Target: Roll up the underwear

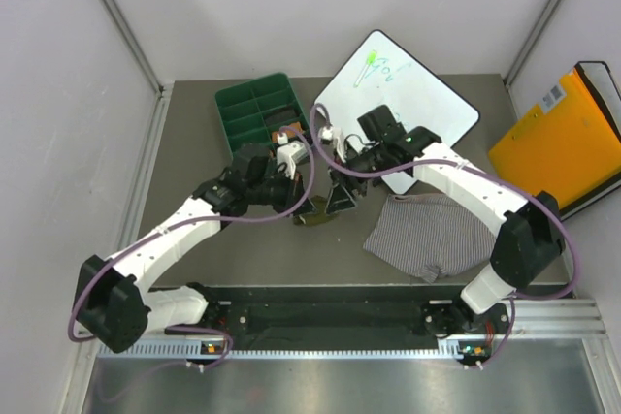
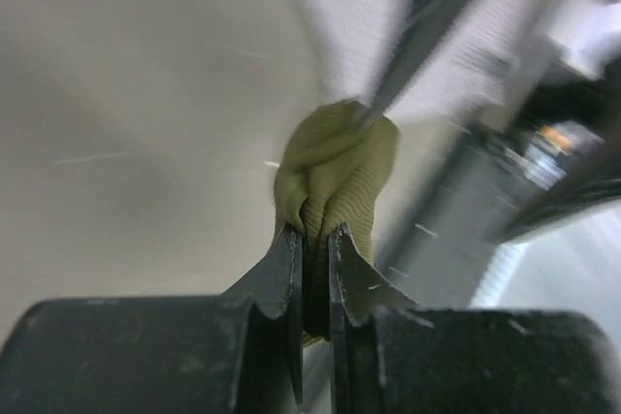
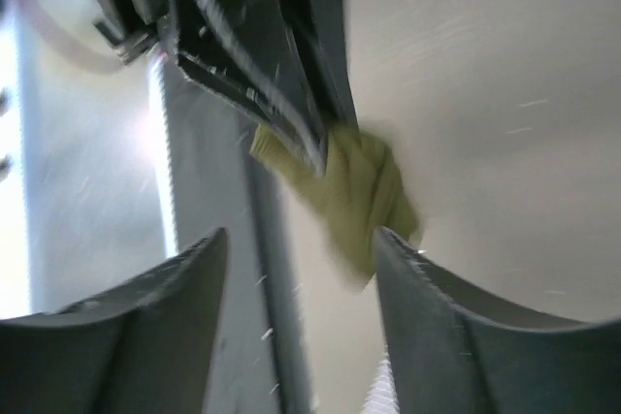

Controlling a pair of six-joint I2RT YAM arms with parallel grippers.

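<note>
The underwear is a bunched olive-green cloth (image 1: 314, 215) near the middle of the table, partly hidden in the top view by the grippers. My left gripper is shut on the underwear (image 2: 335, 167), pinching its near part into a gathered fold. In the right wrist view, the far part of the underwear (image 3: 364, 196) hangs off the left gripper's fingertips. My right gripper (image 1: 340, 203) stands apart from the cloth's right side, its fingers (image 3: 189, 288) spread with nothing between them.
A green divided tray (image 1: 243, 104) sits behind the left arm, a whiteboard (image 1: 408, 94) lies behind the right arm. To the right are a striped cloth (image 1: 432, 235) and an orange box (image 1: 558, 138). Bare table (image 1: 243, 259) lies front left.
</note>
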